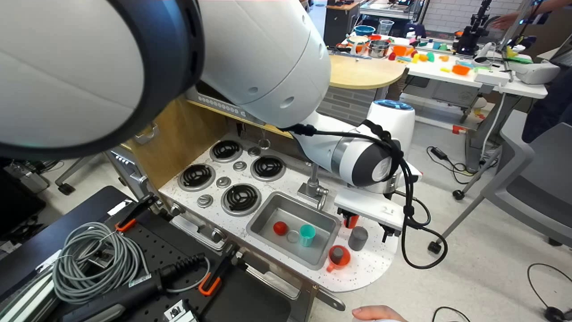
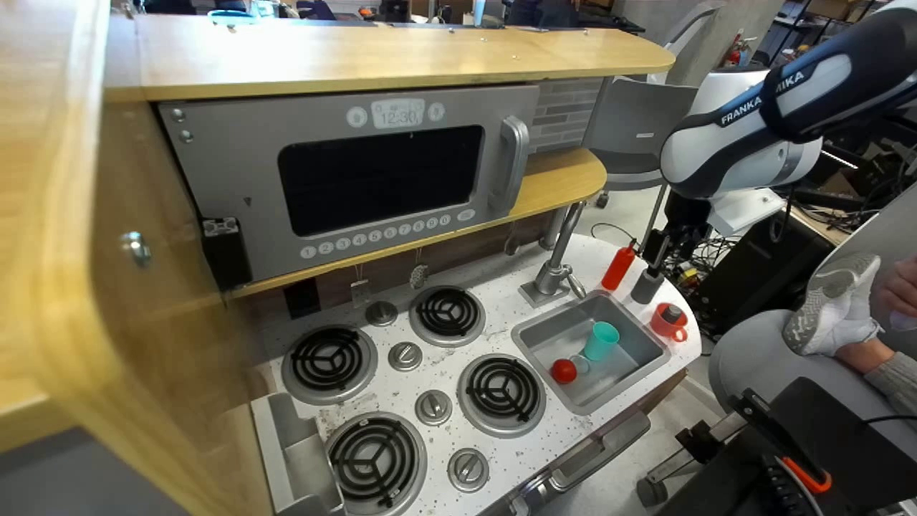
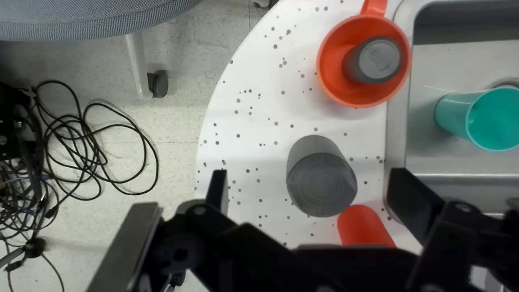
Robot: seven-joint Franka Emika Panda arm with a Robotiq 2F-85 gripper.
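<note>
My gripper is open, its two black fingers [image 3: 414, 202] standing wide apart with the grey cup [image 3: 321, 185] between and beyond them. That cup stands upright on the white speckled counter, and whether a finger touches it I cannot tell; none appears to. Close by is a red bottle [image 2: 618, 266], partly hidden by the gripper in the wrist view. An orange mug [image 3: 335, 78] sits at the counter's rounded end, holding a small grey object [image 3: 379, 59]. In the sink [image 2: 593, 404] lie a teal cup [image 2: 602, 341] and a red ball-like item [image 2: 564, 371].
A faucet [image 2: 554, 266] rises behind the sink. Several stove burners [image 1: 241, 198] fill the counter's other side, below a microwave [image 2: 352, 172]. Bare counter [image 3: 258, 131] lies between the grey cup and the rounded edge, with floor beyond.
</note>
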